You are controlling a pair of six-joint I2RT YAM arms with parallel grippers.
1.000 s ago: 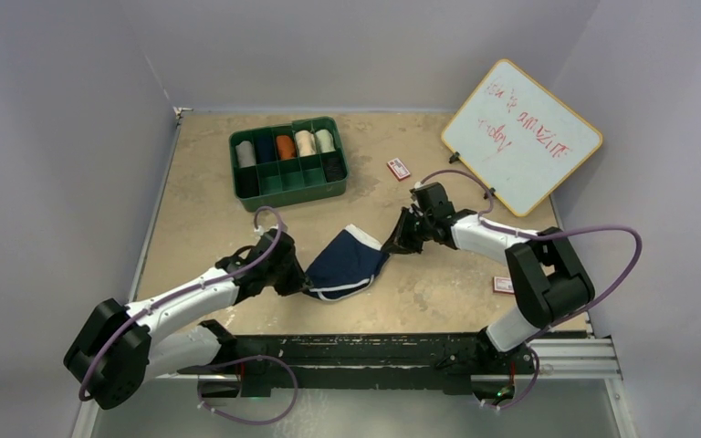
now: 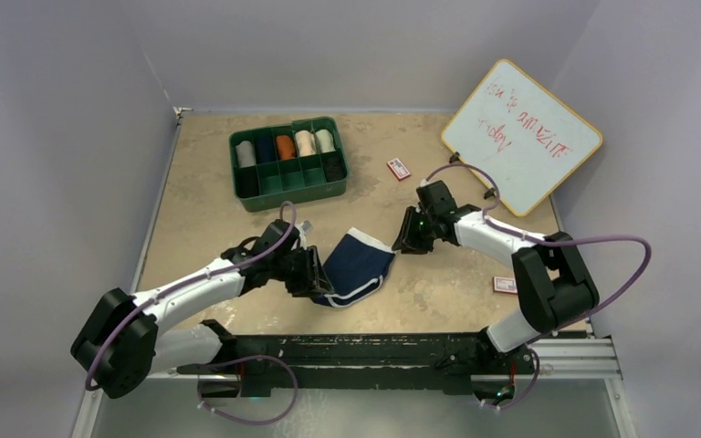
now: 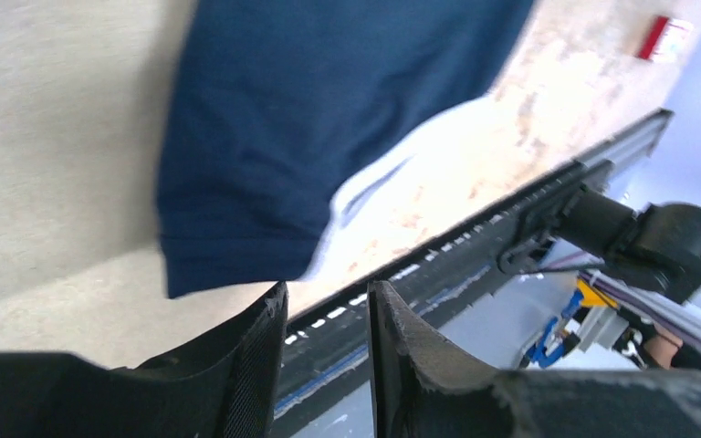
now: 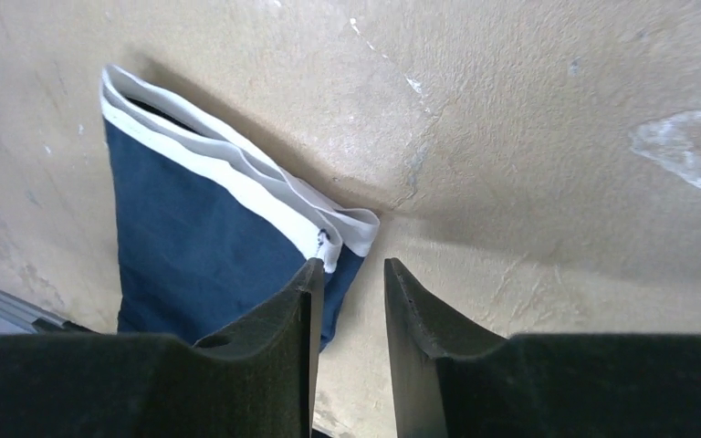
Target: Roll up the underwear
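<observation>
The navy underwear with white bands [image 2: 354,263] lies folded on the table between the two arms. Over its lower left corner is my left gripper [image 2: 318,290]; in the left wrist view its fingers stand apart, with the navy cloth [image 3: 274,146] just beyond the tips and nothing between them. At the cloth's right corner my right gripper [image 2: 402,251] is parted too. In the right wrist view the white waistband [image 4: 228,173] ends by the left fingertip, and bare table shows in the gap.
A green divided box [image 2: 294,196] holding several rolled items stands at the back left. A whiteboard [image 2: 522,137] leans at the back right. Small red-and-white boxes lie at the back [image 2: 399,169] and right [image 2: 505,285].
Both grippers have opened from nearly closed at the cloth's corners. The left one has moved right over the cloth. The underwear has shifted slightly right.
</observation>
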